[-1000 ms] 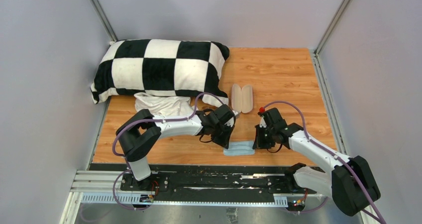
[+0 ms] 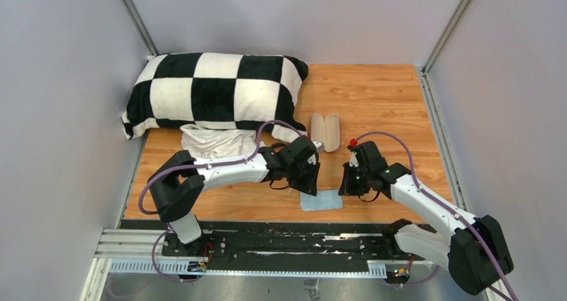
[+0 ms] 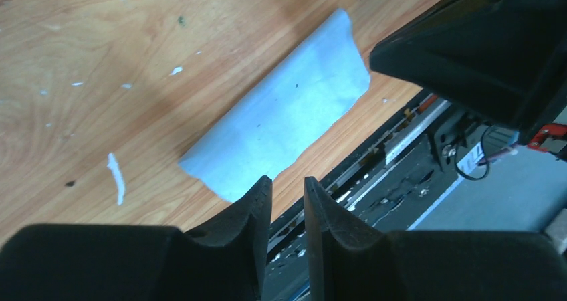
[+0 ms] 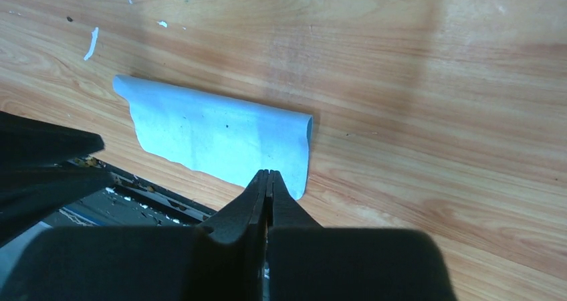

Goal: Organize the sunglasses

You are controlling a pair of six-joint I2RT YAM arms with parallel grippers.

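A folded light blue cloth (image 2: pixel 321 201) lies flat on the wooden table near its front edge; one fold runs along its back side. Over its left end my left gripper is partly open, with bare space between the fingertips. Above the cloth's right end, my right gripper is shut and nothing shows between its fingers. An open glasses case (image 2: pixel 325 133) with a beige lining stands farther back, its front left corner partly covered by the left arm. No sunglasses can be made out clearly.
A black-and-white checkered pillow (image 2: pixel 215 90) fills the back left, with a crumpled white cloth (image 2: pixel 217 143) in front of it. Small white scraps (image 3: pixel 116 178) are scattered left of the blue cloth. The table's back right is clear.
My left gripper has moved right and slightly back over the blue cloth's left end. The right gripper has barely shifted. The cloth now looks smoother, in about the same place.
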